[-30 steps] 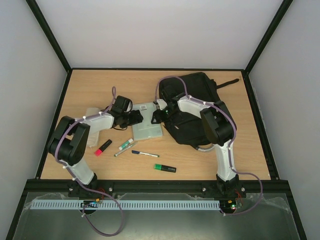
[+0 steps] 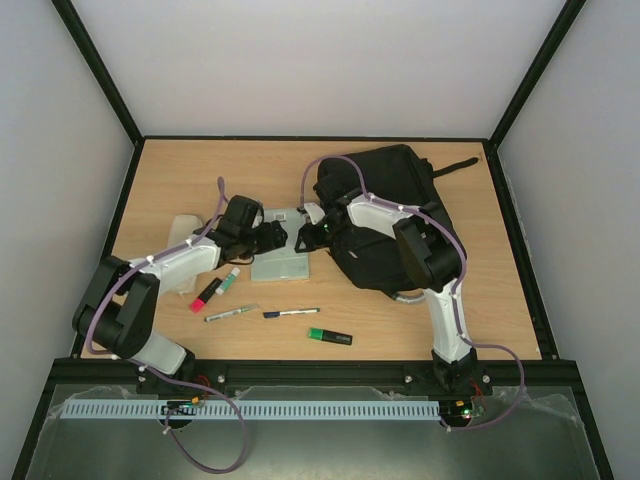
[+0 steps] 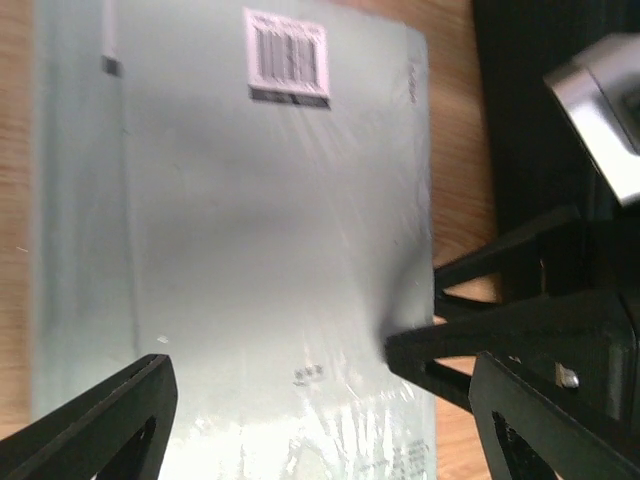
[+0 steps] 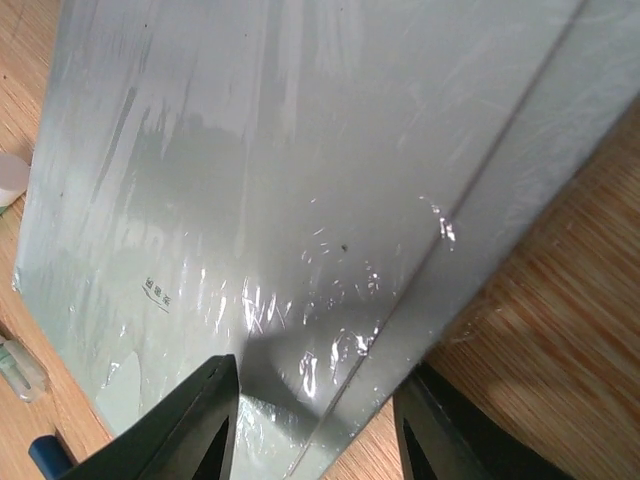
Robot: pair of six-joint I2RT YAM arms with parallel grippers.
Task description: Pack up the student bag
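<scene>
A grey-green book [image 2: 283,265] in a clear, shiny cover lies flat on the table between my two arms. My left gripper [image 2: 282,236] is over it with fingers part open, and in the left wrist view the book [image 3: 270,200] with its barcode label fills the space ahead of the fingers. At the book's right edge, the right gripper [image 2: 302,240] has its fingers apart; in the right wrist view they straddle that edge, one over the cover and one over the wood. Whether they touch the book I cannot tell. The black bag [image 2: 390,262] lies to the right, partly under my right arm.
A pink-capped black marker [image 2: 206,294], a glue stick [image 2: 228,279], two pens including a blue-capped one [image 2: 291,313], and a green marker [image 2: 330,337] lie nearer the front. A beige case [image 2: 184,230] sits at left, partly behind the left arm.
The book has shifted left and turned straighter, with the glue stick and the light pen also moved left. The right gripper has come left slightly. Lately the left gripper has risen a little and come toward the front.
</scene>
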